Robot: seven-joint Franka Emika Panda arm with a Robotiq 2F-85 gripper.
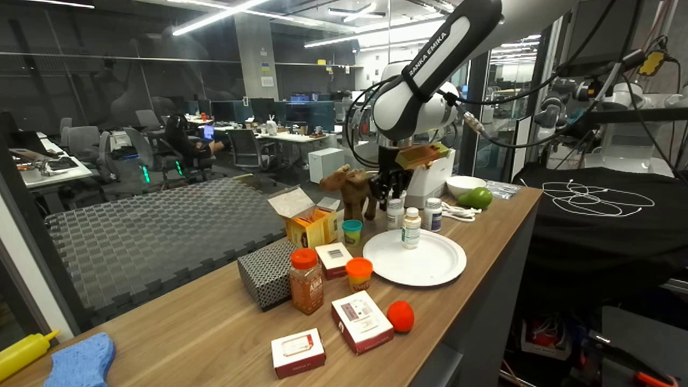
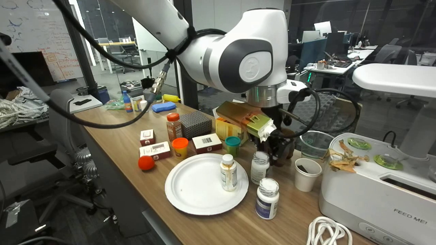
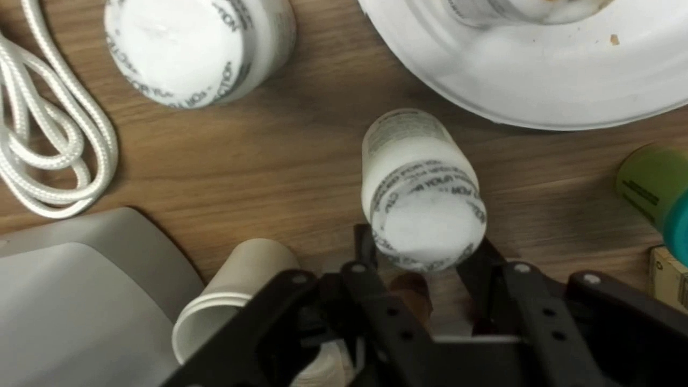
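A white pill bottle with a printed seal on top (image 3: 413, 174) stands on the table in the middle of the wrist view. My gripper is right at this bottle, its two dark fingers apart at either side of the sealed top, part open. Whether the fingers touch it is hidden. In exterior view 2 the gripper (image 2: 271, 151) reaches down behind the same bottle (image 2: 259, 169). A second sealed bottle (image 2: 267, 200) stands nearby, closer to that camera. On the white plate (image 2: 188, 188) a capped bottle (image 2: 229, 175) stands upright.
Close to the gripper are a paper cup (image 2: 306, 175), a brown toy animal (image 1: 355, 190), a teal-lidded tub (image 2: 233, 146) and a white appliance (image 2: 368, 200). A white cord (image 2: 327, 232) lies coiled. Boxes, a spice jar (image 1: 306, 284) and a red ball (image 1: 401, 316) crowd the table beyond the plate.
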